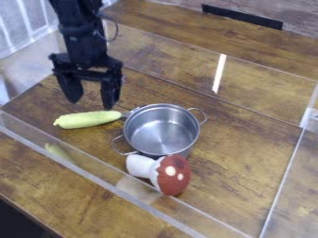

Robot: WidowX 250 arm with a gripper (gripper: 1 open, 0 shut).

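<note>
My dark gripper [91, 88] hangs open at the upper left of the camera view, above and behind a pale yellow-green corn cob [87, 119] lying on the wooden table, with nothing seen between its fingers. To the cob's right stands a steel pot [162, 130] with two wire handles. In front of the pot lies a red and white object [168, 175], its red end to the right.
Clear panels edge the wooden table [248, 112], with one running along the front left below the cob. A small white strip [218, 72] shows at the back right. The table's right and back areas are mostly clear.
</note>
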